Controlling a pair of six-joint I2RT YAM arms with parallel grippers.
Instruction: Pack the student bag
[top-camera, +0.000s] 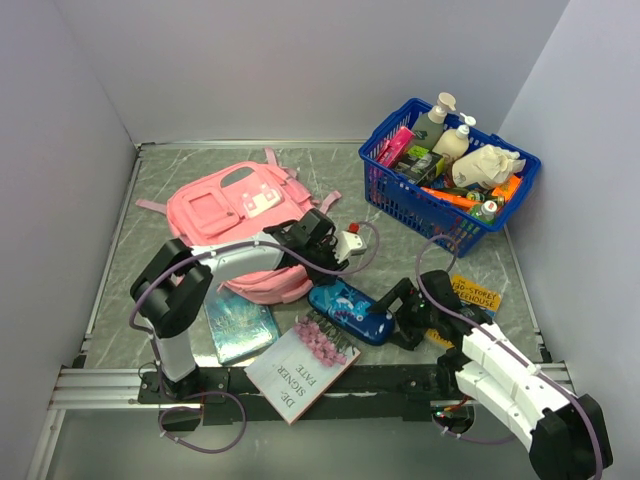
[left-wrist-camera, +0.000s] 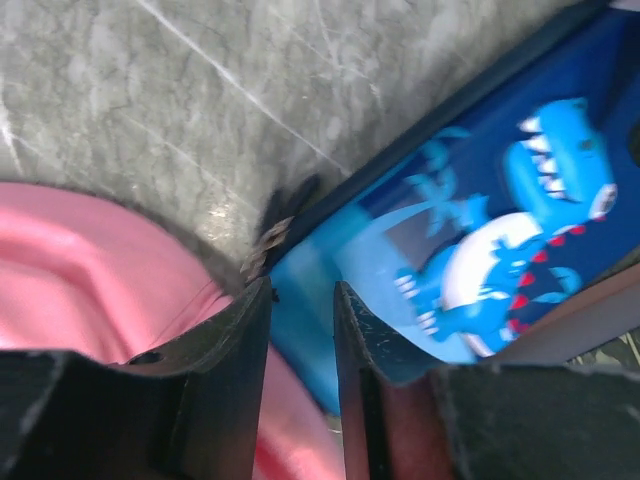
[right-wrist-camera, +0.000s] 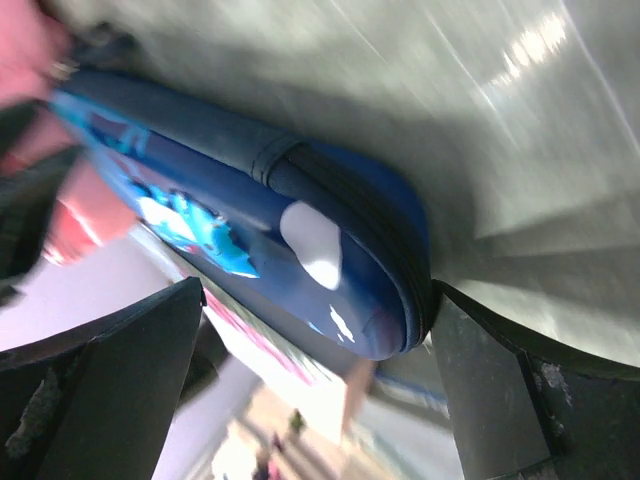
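Observation:
The blue pencil case with a dinosaur print lies on the floor, its left end against the pink backpack, just behind a magazine. My left gripper is low at the case's left end. In the left wrist view its fingers stand part open over the case, close to the zipper pull; a grip does not show. My right gripper is open around the case's other end, one finger on each side. The backpack borders the case in the left wrist view.
A "Designer" magazine and a teal book lie at the front. A yellow and blue book is partly under the right arm. A full blue basket stands back right; floor between basket and backpack is clear.

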